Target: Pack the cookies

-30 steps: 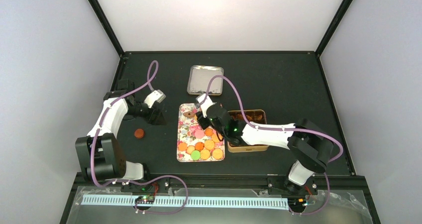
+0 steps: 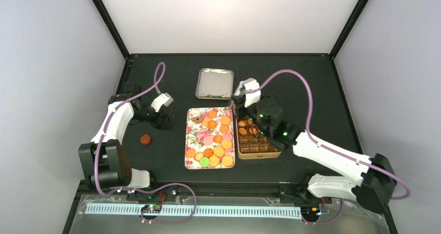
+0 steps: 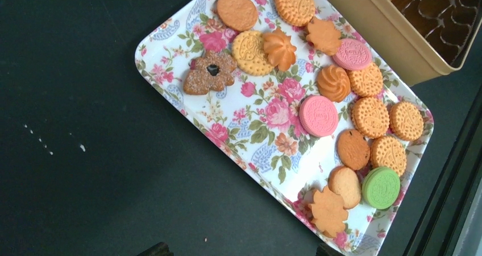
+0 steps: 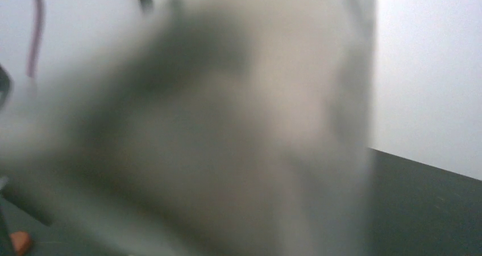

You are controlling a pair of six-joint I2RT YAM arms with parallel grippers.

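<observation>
Assorted cookies lie on a floral tray (image 2: 193,139) in the middle of the table. Among them are a star-shaped cookie (image 3: 211,73), a green cookie (image 3: 381,188) and a pink cookie (image 3: 319,115). The cookie box (image 2: 258,155), with a brown divided insert, stands against the tray's right; some compartments hold cookies, and the arm covers part of it. My right gripper (image 2: 232,105) is over the tray's upper right corner, blurred, with something brownish at its tip. A pale out-of-focus shape hides its fingers in the right wrist view. Left of the tray, my left gripper (image 2: 167,124) has its fingertips apart and empty.
A silver lid-like tray (image 2: 215,83) lies behind the floral tray. One round brown cookie (image 2: 145,139) sits alone on the black table near my left arm. Open table lies at the far right.
My right arm has swung to the right and away from the middle of the floral tray, toward the box side. The left arm has stayed still.
</observation>
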